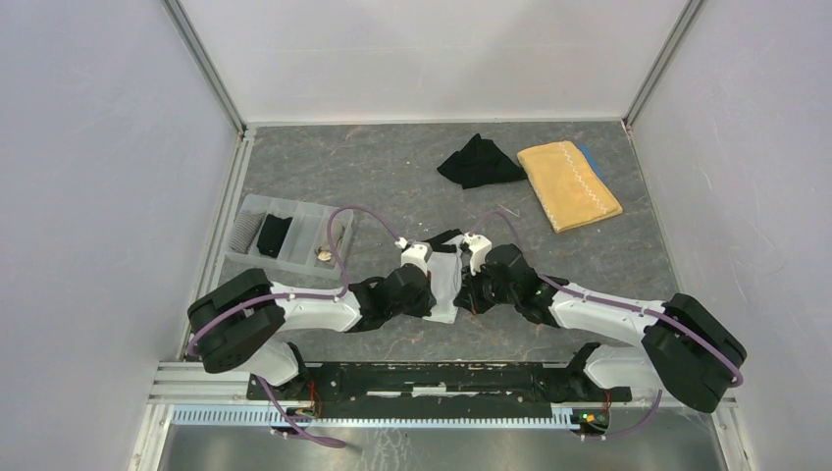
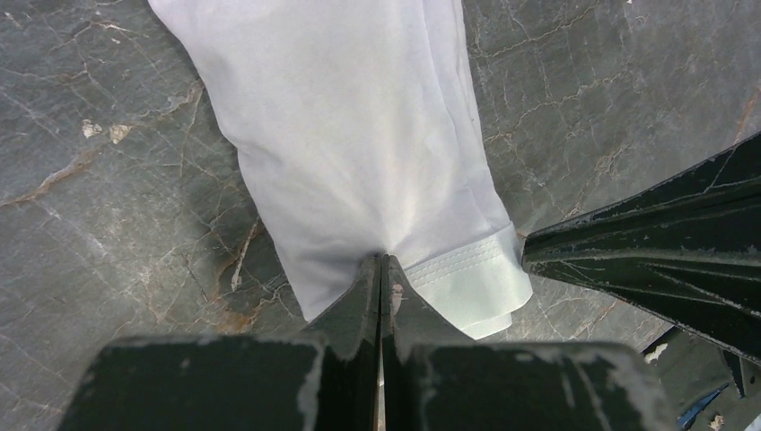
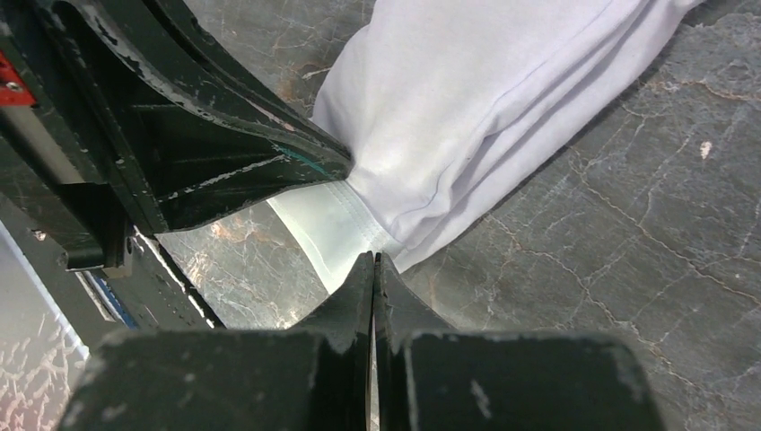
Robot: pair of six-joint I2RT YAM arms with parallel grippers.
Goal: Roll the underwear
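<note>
The white underwear (image 1: 443,279) lies as a narrow folded strip with a black band (image 1: 446,242) at its far end. My left gripper is shut, its tips touching the cloth close to the near hem; creases spread from that spot in the left wrist view. My right gripper is also shut, its tips at the corner of the pale hem (image 3: 336,229). No fabric shows clearly between either pair of fingers. From above, the arms hide part of both long sides of the strip.
A clear divided box (image 1: 294,263) with folded items stands at the left. Black cloth (image 1: 481,163) and a folded yellow towel (image 1: 569,186) lie at the back right. The two grippers are close together; bare grey table (image 1: 343,162) is free behind.
</note>
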